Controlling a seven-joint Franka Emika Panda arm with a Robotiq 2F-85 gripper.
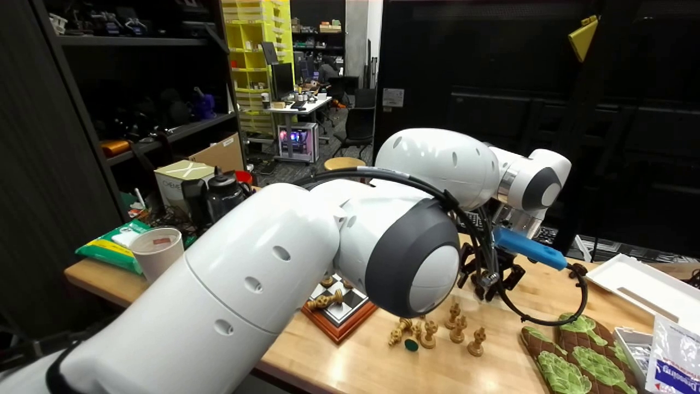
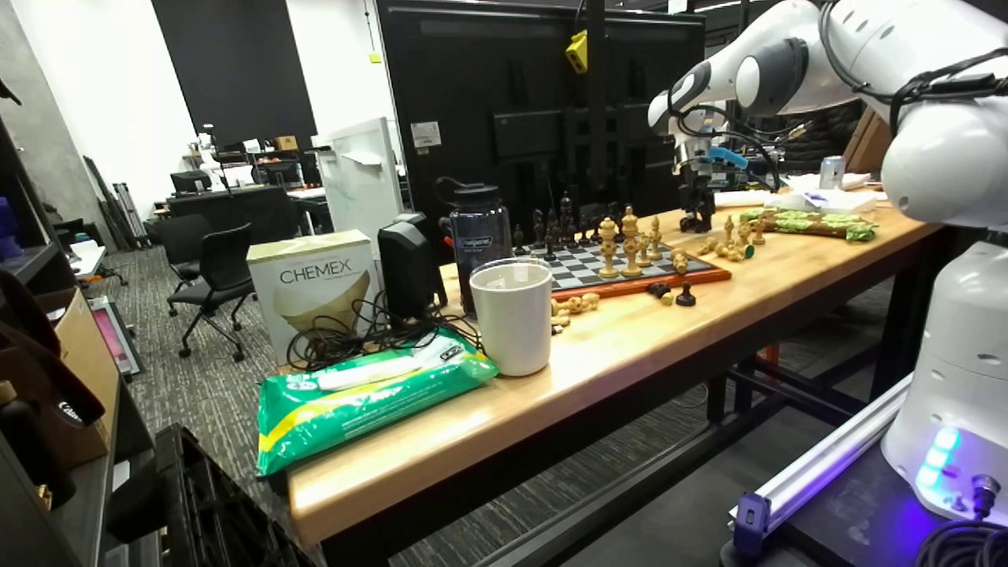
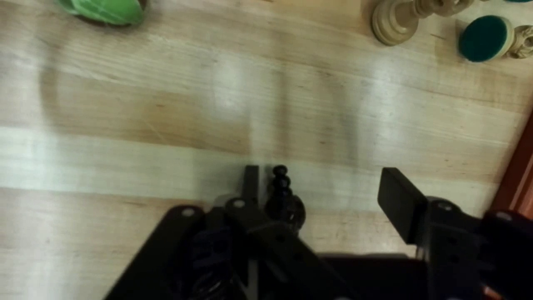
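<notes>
My gripper is low at the tabletop, its fingers apart, the left finger well separated from the right finger. Between them, close beside the left one, lies a dark chess piece; whether they touch I cannot tell, and its lower part is hidden. Exterior view 1 has the gripper beyond a group of light pieces. The checkered chessboard carries dark pieces along its far side and light pieces nearer.
A patterned oven mitt lies right of the light pieces, with a white tray behind it. Fallen light pieces lie apart from the gripper, and the board's red edge runs along the right side. Bare wood surrounds the fingers.
</notes>
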